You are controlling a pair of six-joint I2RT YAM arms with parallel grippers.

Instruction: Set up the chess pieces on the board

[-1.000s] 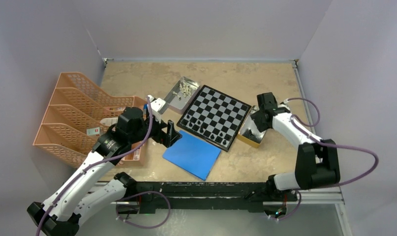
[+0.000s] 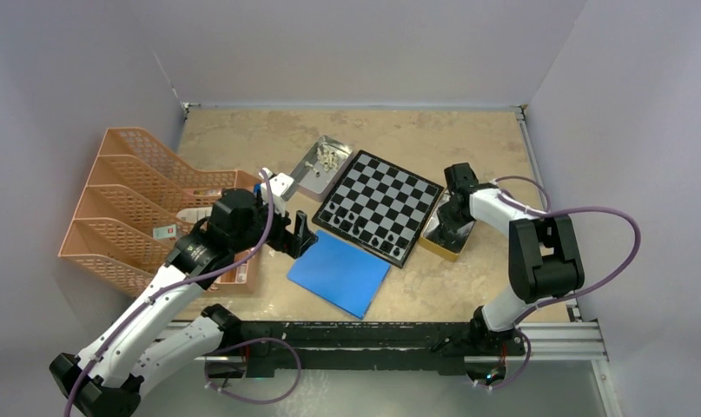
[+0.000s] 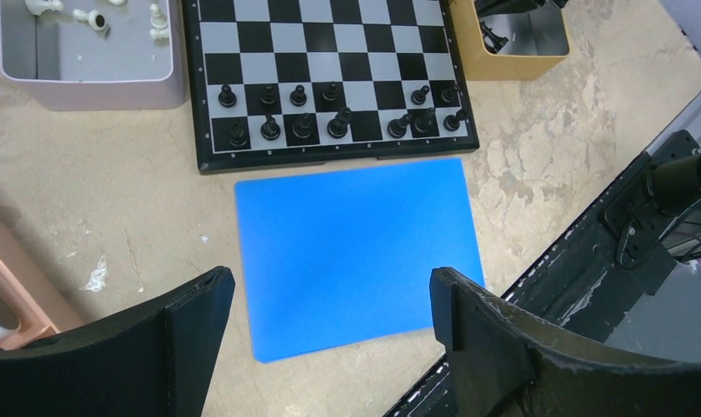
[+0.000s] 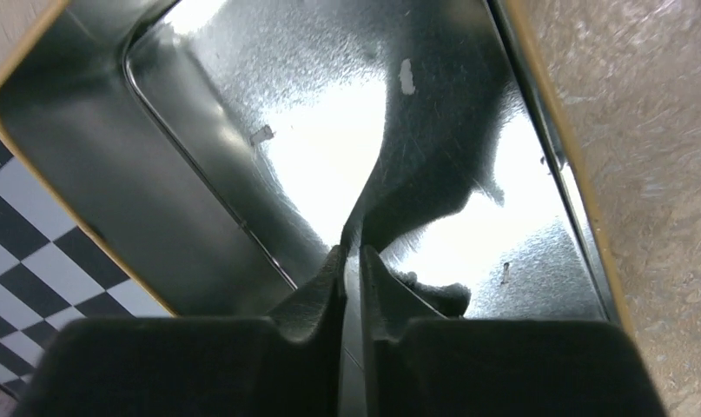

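Black pieces (image 3: 337, 126) stand in two partly filled rows along the near edge of the chessboard (image 2: 377, 200). My right gripper is down in the yellow-rimmed box (image 4: 77, 174), shut, with a dark piece (image 4: 446, 300) at its tips, partly hidden by the fingers; whether it is gripped is unclear. My left gripper hangs open and empty over the blue mat (image 3: 355, 252), short of the board. White pieces (image 3: 95, 21) lie loose in the grey box (image 3: 103, 91) left of the board.
An orange rack (image 2: 121, 217) stands at the left. Bare table surrounds the board at the back and front right. Walls close the sides and back.
My right arm has shifted toward the back and slightly left, over the box beside the board. The left arm and the pieces on the board look unmoved.
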